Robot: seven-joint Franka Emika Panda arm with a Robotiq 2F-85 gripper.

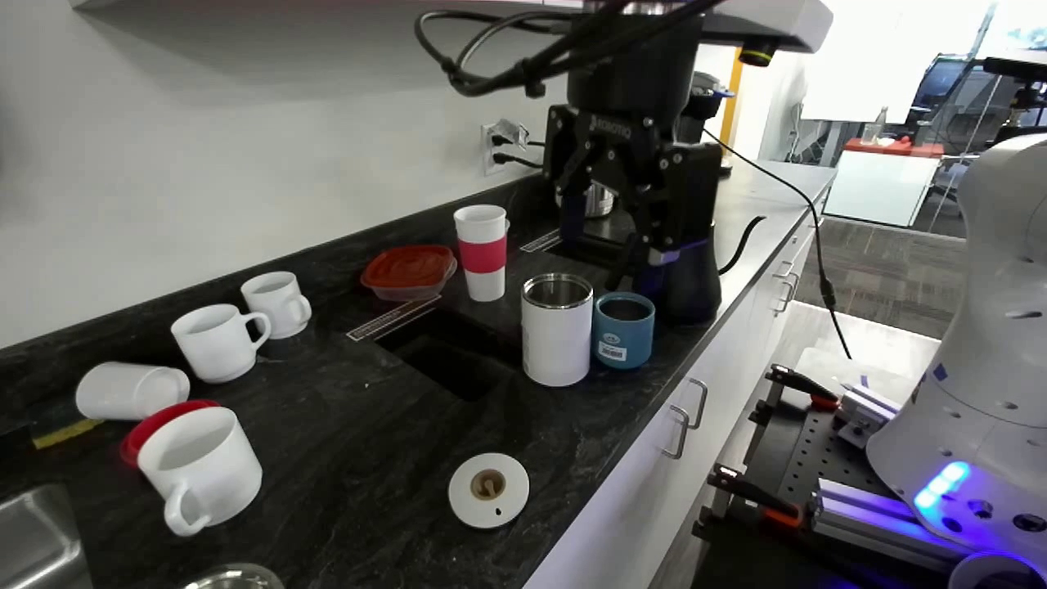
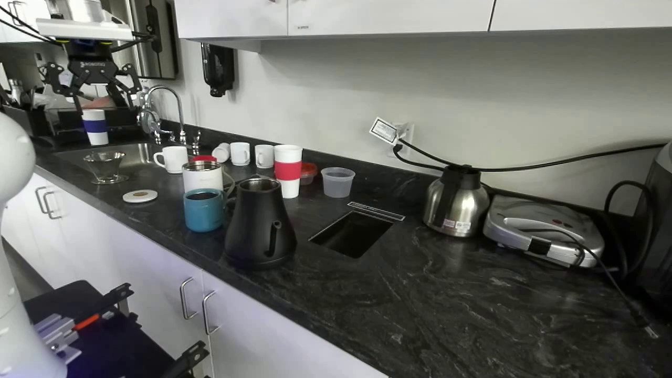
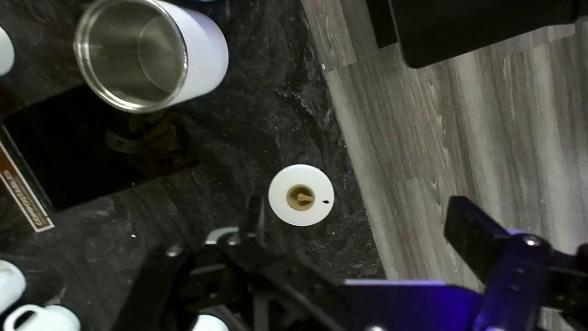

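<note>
A round white lid (image 1: 488, 490) with a small wooden knob lies flat on the dark counter. In the wrist view the lid (image 3: 301, 195) shows between the fingers, nearer the left finger. My gripper is open and empty, pointing down, well above the counter. In exterior view 1 the gripper (image 1: 620, 236) overlaps the black kettle (image 1: 692, 285); exterior view 2 shows the gripper (image 2: 101, 106) high at the sink end. An open white canister (image 1: 556, 334) stands upright beside a blue mug (image 1: 623, 332).
Several white mugs (image 1: 217, 343) and a red-lidded container (image 1: 407, 272) are toward the wall, near a white cup with a red band (image 1: 482, 254). A glass dripper (image 2: 104, 167) stands by the sink. Counter around the lid is clear; its front edge is close.
</note>
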